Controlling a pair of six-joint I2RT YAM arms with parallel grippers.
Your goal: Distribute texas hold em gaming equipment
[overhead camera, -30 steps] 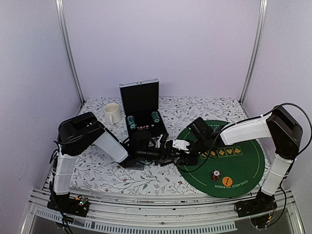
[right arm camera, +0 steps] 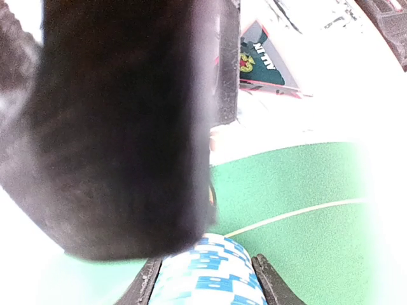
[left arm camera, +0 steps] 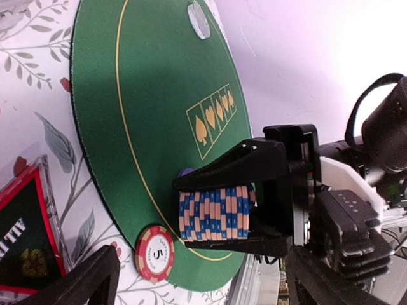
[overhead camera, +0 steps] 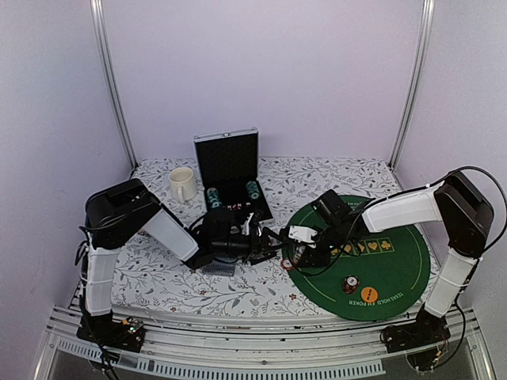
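Note:
A stack of blue patterned chips [left arm camera: 213, 213] is held in my right gripper, over the left edge of the green poker mat [overhead camera: 396, 277]. In the right wrist view the blue chips [right arm camera: 210, 279] sit between the fingertips. My left gripper [overhead camera: 261, 237] is open just left of it, nothing between its fingers in the left wrist view. A red "5" chip [left arm camera: 154, 254] lies at the mat's edge below the held stack. A red chip stack [overhead camera: 350, 284] sits lower on the mat. An ALL IN triangle [right arm camera: 261, 60] lies on the table beside the mat.
The open chip case [overhead camera: 227, 154] with chip rows stands at the back centre, a white mug [overhead camera: 182, 186] to its left. The flowered table is clear at the front left and behind the mat.
My left gripper and arm have drawn back a little to the left, away from the right gripper, which has moved only slightly.

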